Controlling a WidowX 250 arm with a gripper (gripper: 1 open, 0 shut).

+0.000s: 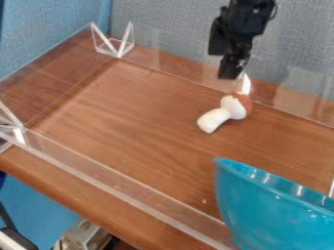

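My black gripper (pixel 229 61) hangs in the upper middle-right of the camera view, above and a little behind a white object with an orange-red part (pixel 214 117), which lies on the wooden tray floor (pixel 117 117). The gripper appears open and apart from the object, though its fingers are dark and hard to separate. A large turquoise bowl (pixel 268 210) stands at the lower right.
Clear plastic walls edge the wooden surface, with white brackets (pixel 113 47) at the corners. The left and middle of the surface are clear. Blue and grey padded walls stand behind.
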